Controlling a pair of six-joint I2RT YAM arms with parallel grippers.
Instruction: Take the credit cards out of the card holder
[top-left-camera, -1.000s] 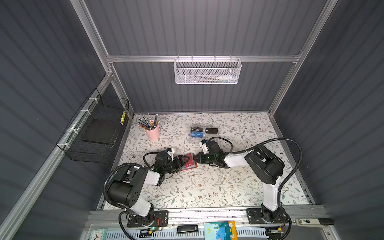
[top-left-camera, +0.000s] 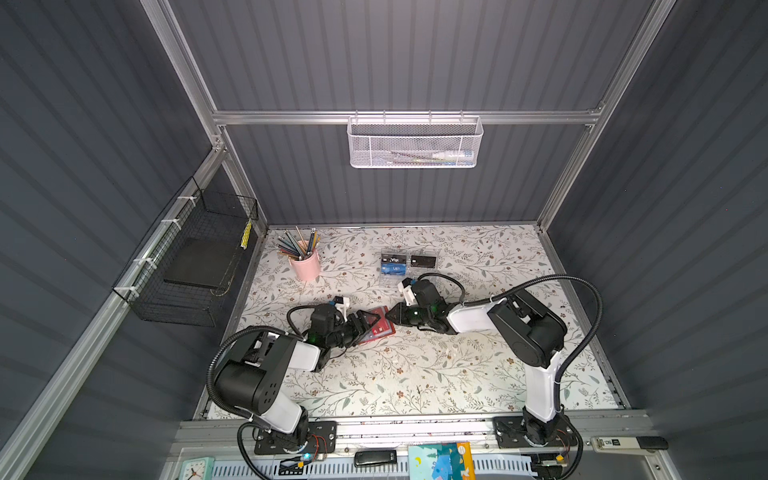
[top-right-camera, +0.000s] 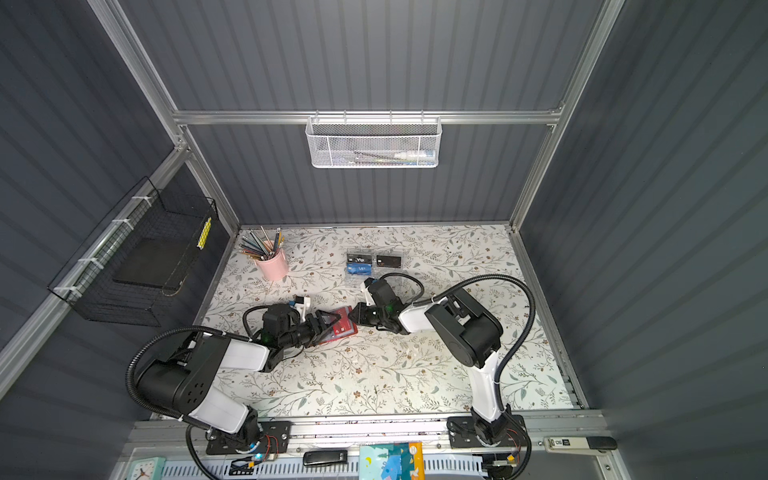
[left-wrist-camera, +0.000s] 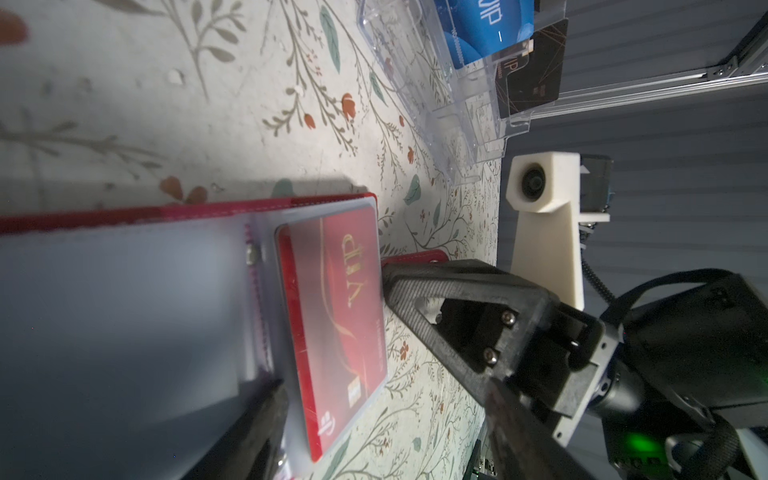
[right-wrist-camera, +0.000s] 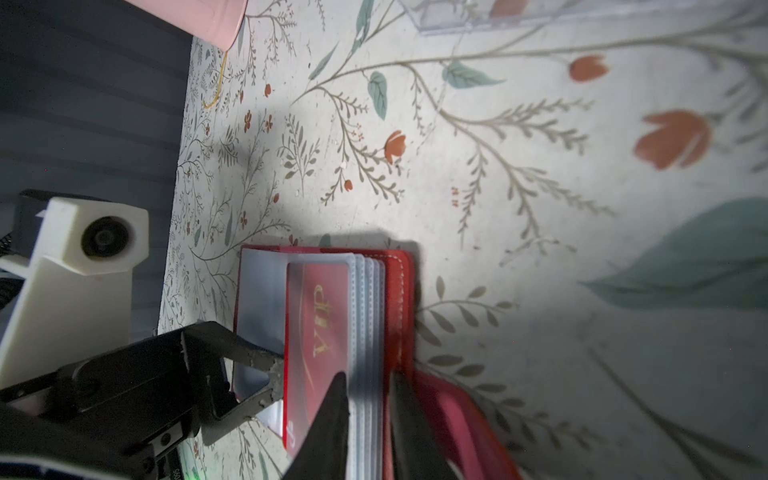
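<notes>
The red card holder (top-left-camera: 387, 329) lies opened out on the table between my two grippers. A red VIP card (left-wrist-camera: 342, 304) sits in a clear sleeve in its right part, and the left wrist view shows the pale sleeve (left-wrist-camera: 120, 336) beside it. My left gripper is open above the holder, its blurred fingers on either side of the card's lower end. At the holder's right edge is my right gripper, its fingertips slightly apart with the stacked sleeve edges (right-wrist-camera: 366, 320) running between them. Whether they touch the sleeves is unclear.
Behind the holder stands a clear tray (left-wrist-camera: 432, 88) with a blue card (left-wrist-camera: 488, 28) and black cards. A pink pencil cup (top-left-camera: 305, 268) is at the back left. The table's front and right are clear.
My right gripper and forearm have shifted very slightly to the left. The left arm and the holder look nearly unmoved.
</notes>
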